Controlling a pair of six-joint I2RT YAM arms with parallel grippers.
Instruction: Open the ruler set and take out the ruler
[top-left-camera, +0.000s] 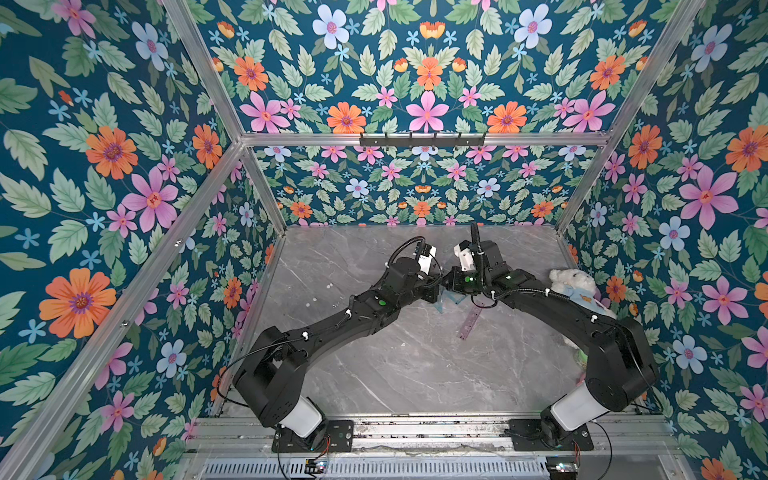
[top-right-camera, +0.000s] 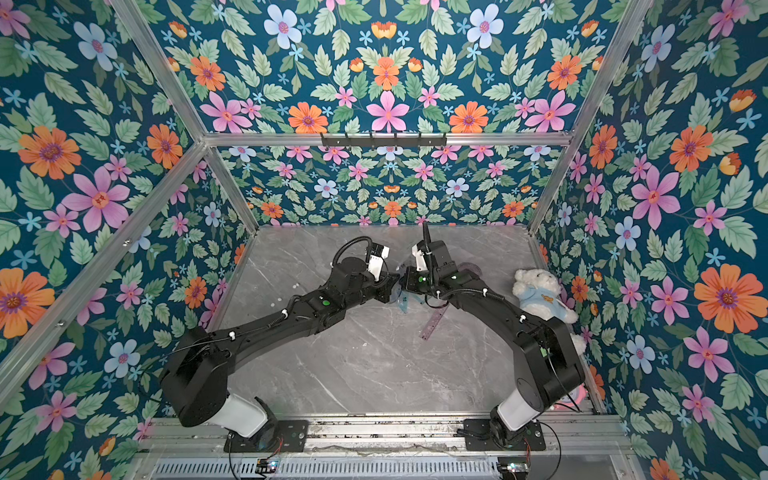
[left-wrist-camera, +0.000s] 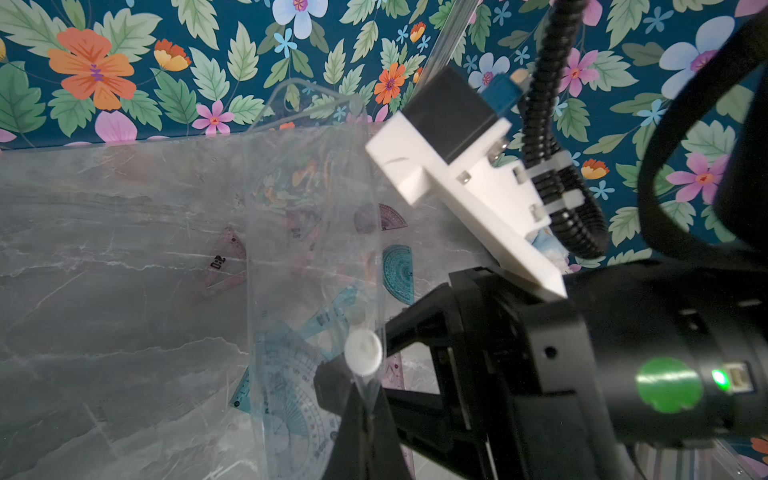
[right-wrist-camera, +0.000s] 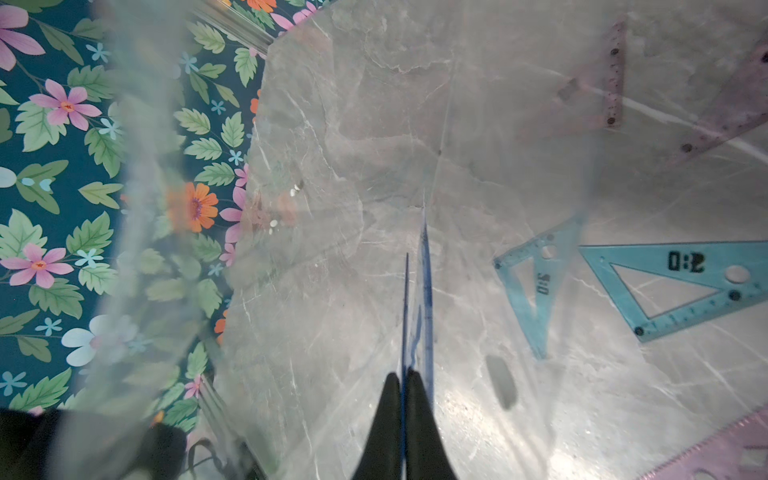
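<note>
A clear pouch (left-wrist-camera: 312, 216) with a white snap button (left-wrist-camera: 362, 352) hangs upright over the table. My left gripper is shut on its edge just below the button. From the right, my right gripper reaches to the pouch, its fingers shut on a thin blue ruler piece (right-wrist-camera: 427, 312) seen edge-on. In the left wrist view this looks like a pale blue protractor shape (left-wrist-camera: 284, 392) behind the clear plastic. Blurred clear sheets stand on both sides of it in the right wrist view. Both grippers' tips hide much of the pouch from above.
Loose on the table lie blue set squares (right-wrist-camera: 680, 280), a blue half-round protractor (left-wrist-camera: 398, 274), a pink triangle (left-wrist-camera: 226, 260) and a pink ruler (top-right-camera: 432, 321). A white plush toy (top-right-camera: 544, 294) sits at the right. Table room (top-left-camera: 320, 256) is clear at left.
</note>
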